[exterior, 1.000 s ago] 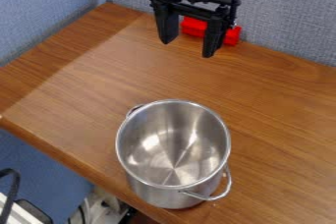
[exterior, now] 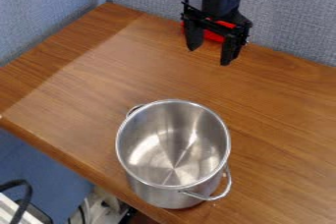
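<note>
My black gripper (exterior: 210, 48) hangs open at the back centre of the table, its two fingers spread just in front of and partly over a red object (exterior: 213, 30), which is mostly hidden behind it; whether they touch is unclear. A steel pot (exterior: 172, 149) with two side handles stands at the front centre.
The wooden table (exterior: 79, 81) is clear to the left, in the middle and to the right. Grey padded walls (exterior: 302, 17) close off the back and left. At the lower left, past the table edge, are blue floor and cables.
My gripper has shifted back and right toward the red object, now covering much of it. The pot is unchanged.
</note>
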